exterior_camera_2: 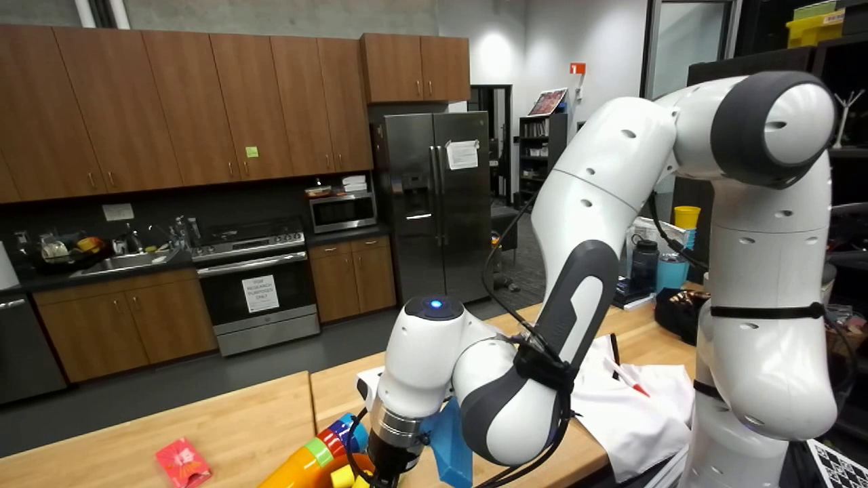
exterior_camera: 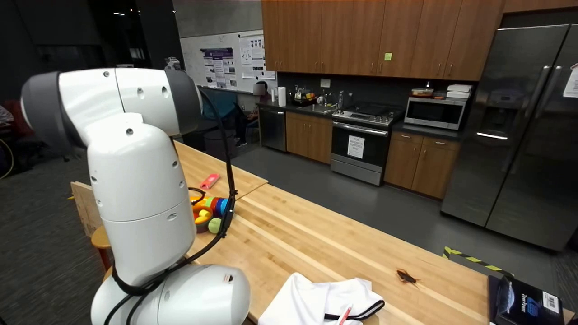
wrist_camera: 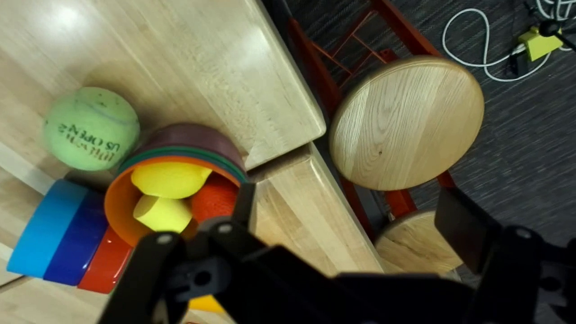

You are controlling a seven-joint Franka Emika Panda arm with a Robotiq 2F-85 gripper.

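My gripper is open in the wrist view, its dark fingers wide apart with nothing between them. The left finger [wrist_camera: 246,204] overlaps the edge of a nested stack of bowls [wrist_camera: 186,135] lined in orange. Inside it are a yellow rounded object [wrist_camera: 170,179], a pale yellow block [wrist_camera: 163,213] and a red rounded object [wrist_camera: 214,199]. Over bare floor and stools hangs the right finger [wrist_camera: 465,229]. A tennis ball [wrist_camera: 92,128] sits beside the bowls, and a row of blue and red cups [wrist_camera: 64,231] lies on its side. The arm hides the hand in exterior view 1.
Wooden stools [wrist_camera: 407,124] stand just off the table edge. A red packet [exterior_camera_2: 183,463] rests on the far table section. White cloth [exterior_camera: 319,300] with a red-tipped pen and a brown insect-like object [exterior_camera: 406,276] occupy the other end; the middle is clear.
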